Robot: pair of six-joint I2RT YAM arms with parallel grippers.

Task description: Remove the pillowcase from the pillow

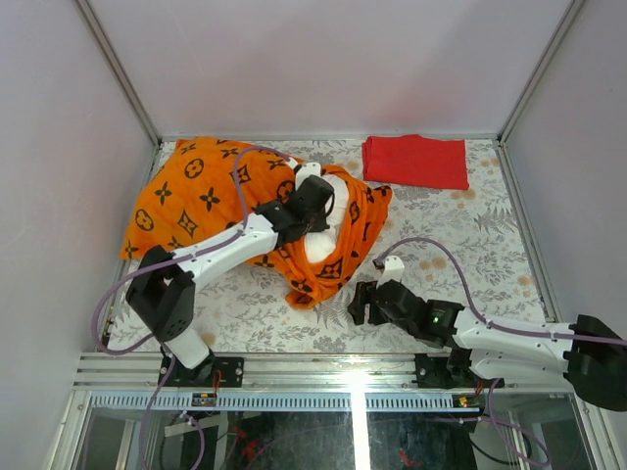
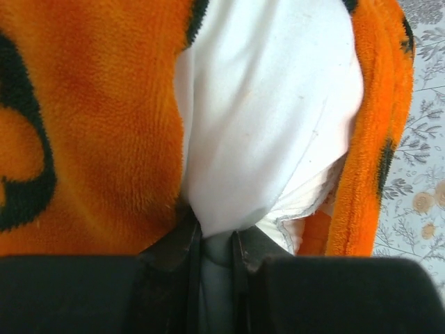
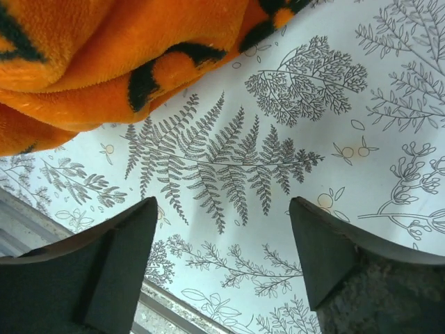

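The orange pillowcase [image 1: 196, 186] with black motifs spreads over the left and middle of the table, still around much of the white pillow [image 1: 322, 244]. Through the pillowcase's gap, bare white fabric bulges out. In the left wrist view, my left gripper is shut on a fold of the white pillow [image 2: 271, 90], with orange plush on both sides. My right gripper stands open over the bare patterned table, nothing between its fingers. A bunched lower edge of the pillowcase [image 3: 153, 62] lies just beyond it, apart from the fingers.
A folded red cloth [image 1: 415, 162] lies flat at the back right. Patterned table surface [image 1: 480, 245] is clear on the right side, except for the red cloth at the back. A metal rail [image 1: 294, 362] runs along the front edge, and walls close in the other sides.
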